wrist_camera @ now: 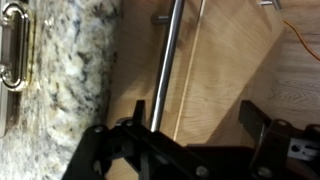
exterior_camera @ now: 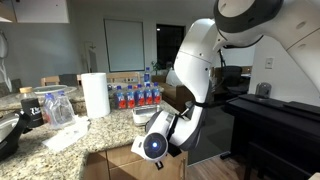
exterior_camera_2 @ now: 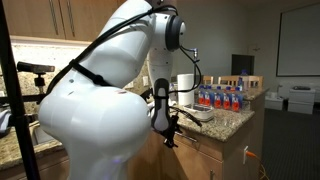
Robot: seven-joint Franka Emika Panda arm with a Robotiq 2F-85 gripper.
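Observation:
A silver bar handle [wrist_camera: 169,60] runs along the wooden drawer front [wrist_camera: 140,60] in the wrist view, just past the granite counter edge. My gripper is open, its two dark fingers wide apart. In that view the handle passes between them, closer to the left finger [wrist_camera: 133,122], and its lower end is hidden behind the gripper. Whether the fingers touch the handle I cannot tell. From outside, the gripper [exterior_camera_2: 172,135] hangs beside the drawer fronts, below the counter top.
On the granite counter [exterior_camera: 110,131] stand several blue-labelled bottles [exterior_camera: 137,97], a paper towel roll [exterior_camera: 96,95], a dish rack [exterior_camera_2: 195,113], a clear container [exterior_camera: 58,110] and a dark pan [exterior_camera: 12,135]. An orange cable [wrist_camera: 301,40] lies on the floor.

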